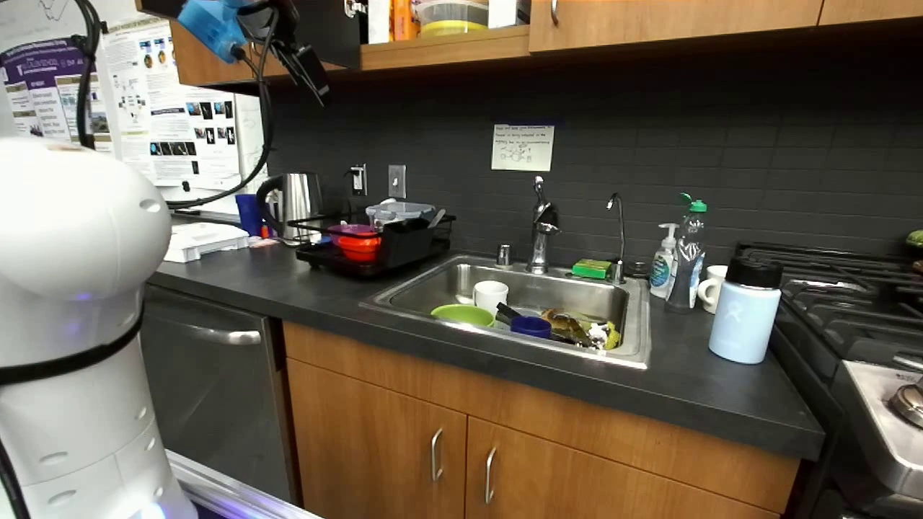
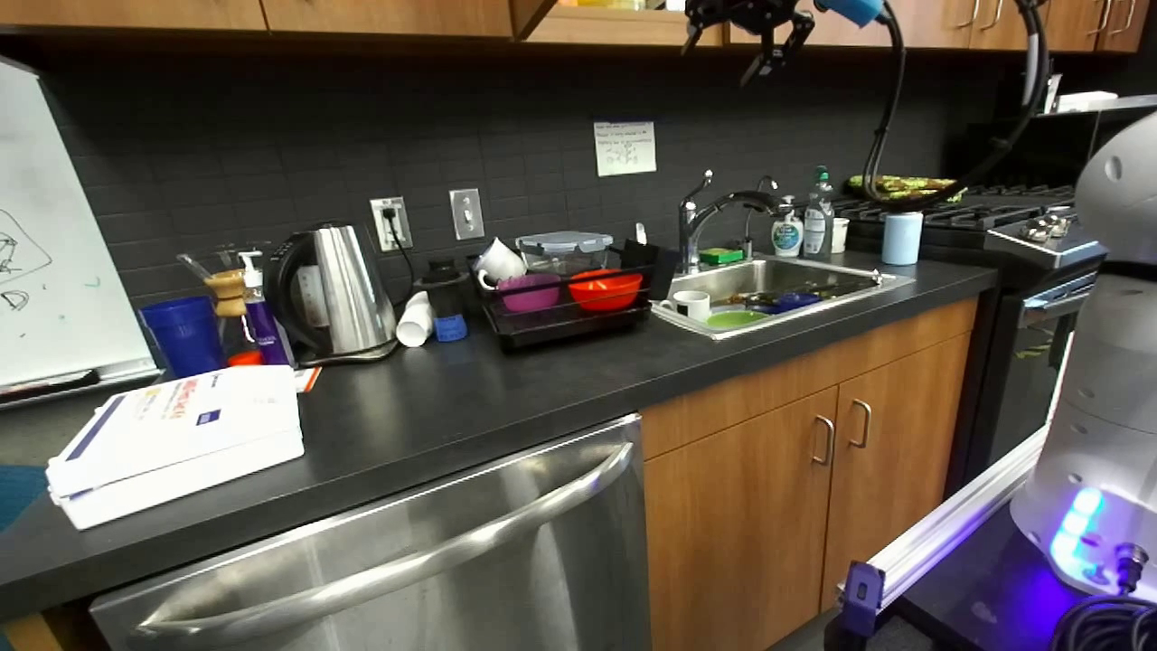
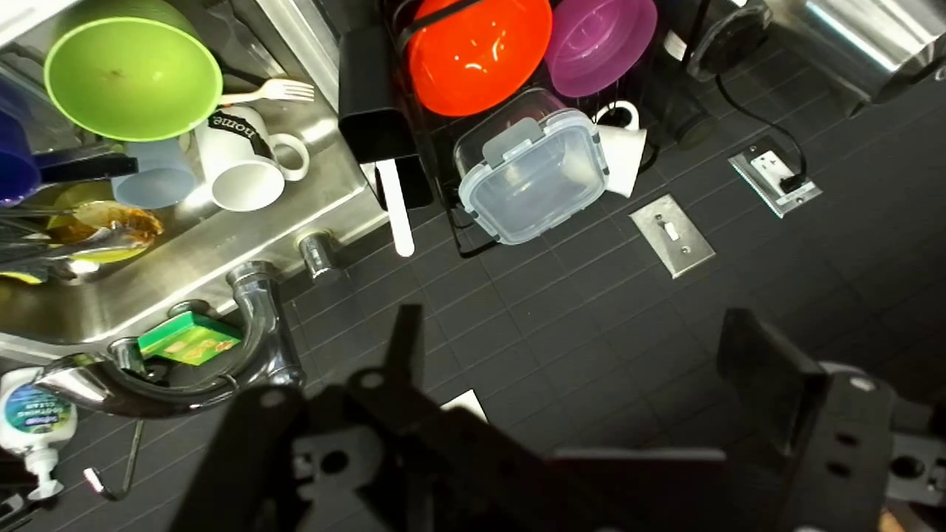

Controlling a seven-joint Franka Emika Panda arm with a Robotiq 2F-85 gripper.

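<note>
High above the counter, near the upper cabinets, my gripper hangs with its two fingers wide apart. Only dark backsplash shows between them in the wrist view. From the first exterior side, the gripper (image 1: pixel 311 78) is at the upper left, beside the dark open cabinet door. Well below it stands the black dish rack (image 2: pixel 564 322), holding a red bowl (image 3: pixel 479 58), a purple bowl (image 3: pixel 603 40), a lidded clear container (image 3: pixel 536 177) and a white mug (image 2: pixel 501 262). The sink (image 1: pixel 415 294) contains a green bowl (image 1: pixel 463 315), a white mug (image 1: pixel 490 295) and a blue cup (image 1: pixel 530 326).
Containers stand on a shelf inside the open upper cabinet. The curved faucet (image 3: pixel 257 346) rises behind the sink. A kettle (image 2: pixel 347 287) and a white box (image 2: pixel 179 434) stand left of the rack. Soap bottles and a light blue bottle (image 1: pixel 744 316) are at the right.
</note>
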